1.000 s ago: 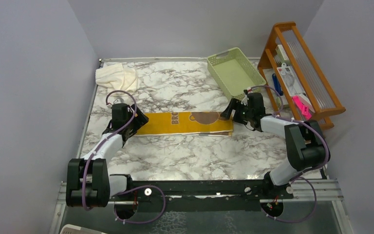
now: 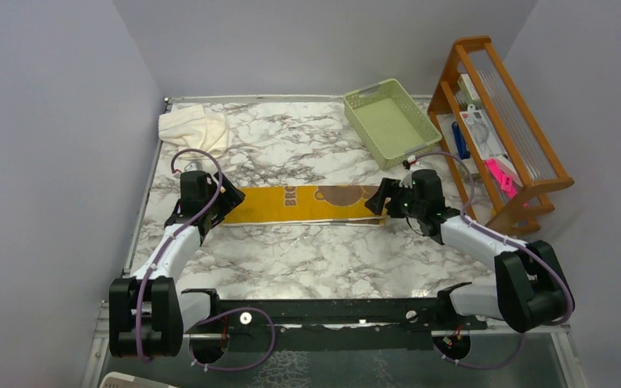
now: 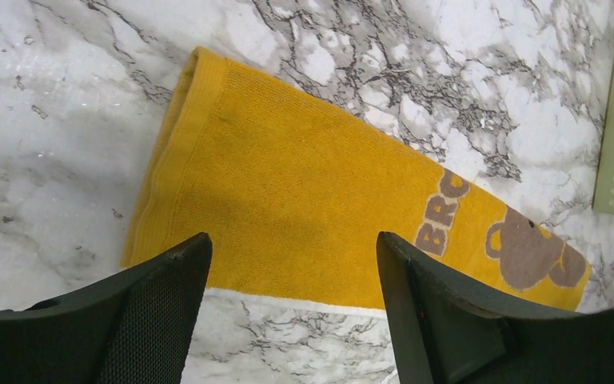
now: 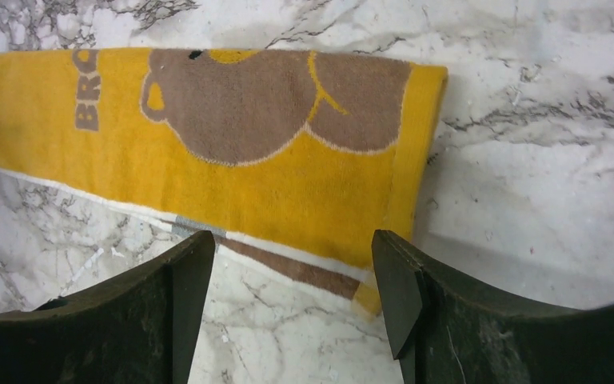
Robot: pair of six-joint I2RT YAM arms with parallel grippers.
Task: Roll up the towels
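A yellow towel with a brown bear and lettering lies as a long folded strip across the middle of the marble table. My left gripper is open above its left end; in the left wrist view that end's folded edge lies beyond the left finger. My right gripper is open over the right end, whose yellow hem shows in the right wrist view, with a striped lower layer peeking out along the near side. Neither gripper holds anything.
A cream cloth lies at the back left. A green basket stands at the back right, beside a wooden rack with small items. The table in front of the towel is clear.
My right gripper has shifted, moving lower in the top view and onto the towel's right end. The left arm has moved only slightly. The towel looks unchanged.
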